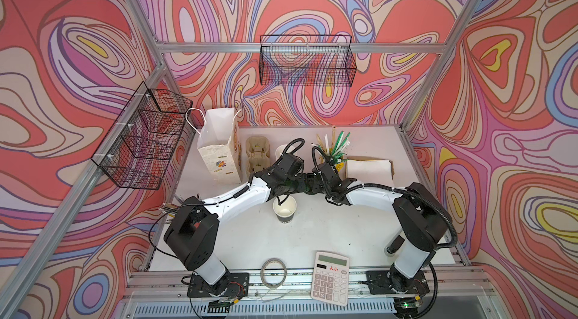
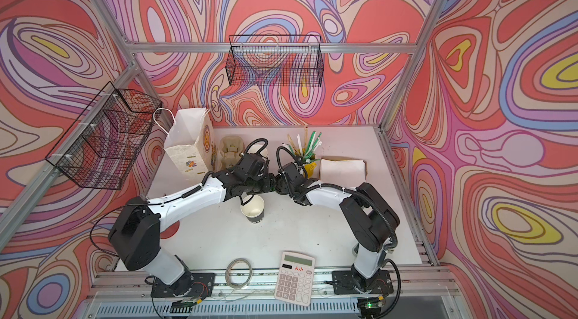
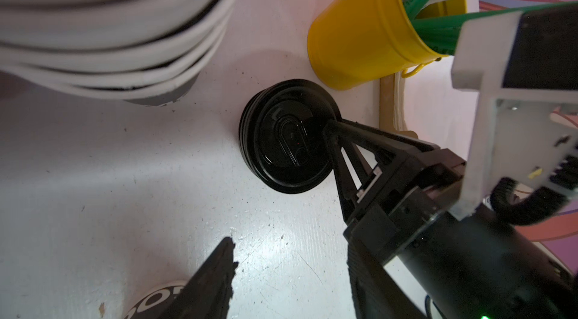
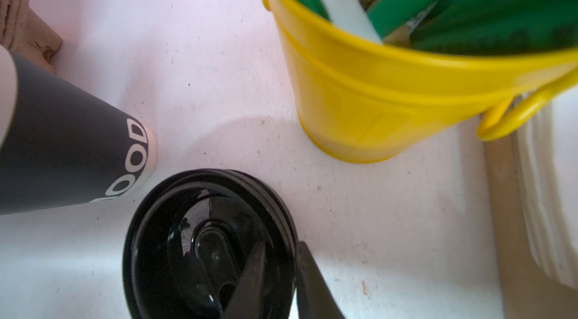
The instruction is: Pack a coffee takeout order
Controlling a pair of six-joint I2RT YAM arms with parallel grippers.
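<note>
A small stack of black lids (image 3: 292, 135) lies on the table between the two arms. My right gripper is shut on the stack's right rim, one finger inside the edge and one outside; how many lids it pinches is unclear. Left of the lids, my left gripper stands partly open above bare table, nothing between its fingers. An open paper cup (image 1: 284, 207) stands upright in front of the left gripper. Behind that arm is a stack of cups (image 3: 120, 36). The white paper bag (image 1: 219, 144) stands open at the back left, beside a cardboard cup carrier (image 1: 257, 151).
A yellow bucket (image 4: 373, 102) full of straws and sticks stands close behind the lids. To its right lies a box of white napkins (image 1: 369, 169). A calculator (image 1: 330, 278) and a tape ring (image 1: 273, 273) are at the front edge. The front middle table is clear.
</note>
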